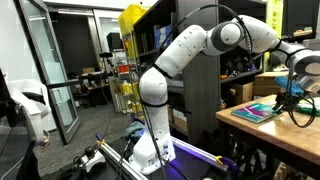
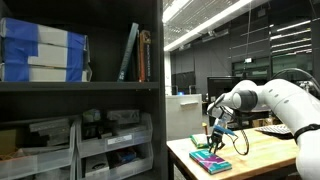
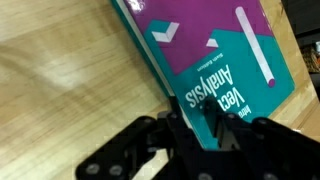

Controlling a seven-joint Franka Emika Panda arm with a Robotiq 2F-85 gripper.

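A teal and purple book (image 3: 225,75) titled "Vector Analysis" lies on the wooden table; its cover fills the right half of the wrist view. In exterior view 1 the same book (image 1: 253,112) rests close to the table's left edge. My gripper is over the book's near long edge. One dark finger (image 3: 174,108) is at that edge and the other over the cover, with a gap between the tips. Whether either finger touches the book cannot be told. In exterior view 2, my gripper (image 2: 216,142) is low beside the book (image 2: 210,161).
Bare wooden tabletop (image 3: 70,100) lies to the left of the book in the wrist view. Cardboard boxes (image 1: 243,93) stand behind the table. Shelving with clear bins (image 2: 113,145) rises on the left of exterior view 2.
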